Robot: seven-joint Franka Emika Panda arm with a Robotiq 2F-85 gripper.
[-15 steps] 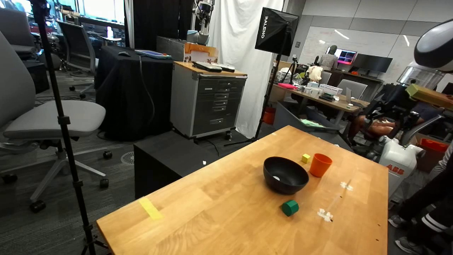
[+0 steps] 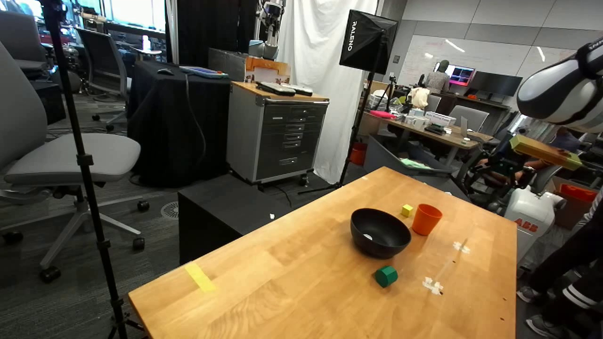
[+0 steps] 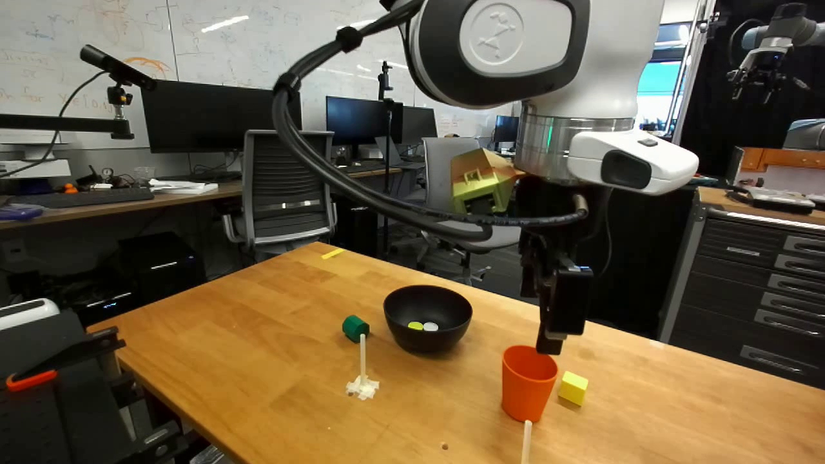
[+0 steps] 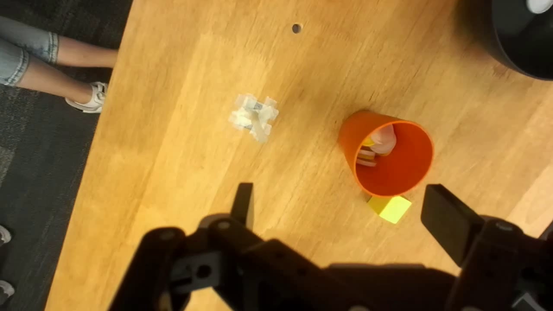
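Observation:
My gripper is open, its two dark fingers spread wide with nothing held between them in the wrist view. An orange cup (image 4: 357, 134) stands upright on the table beyond the fingers, with several pale and yellowish pieces inside. Close beside the cup is a small yellow block (image 4: 395, 209). A black bowl (image 3: 427, 318) holds a yellow-green piece and a white piece. Near that bowl lies a green block (image 3: 356, 328). In the first exterior view the gripper (image 2: 492, 169) hangs well above the table's far right end.
Two thin pale sticks are fixed upright to the wooden table (image 2: 299, 271), one with a taped base (image 3: 363, 386). Yellow tape (image 2: 200, 277) marks the far end, where the surface is clear. A person's legs (image 4: 62, 62) show beyond one table edge.
In the first exterior view the arm and gripper have moved left and somewhat lower. The cup, bowl and blocks have stayed in place.

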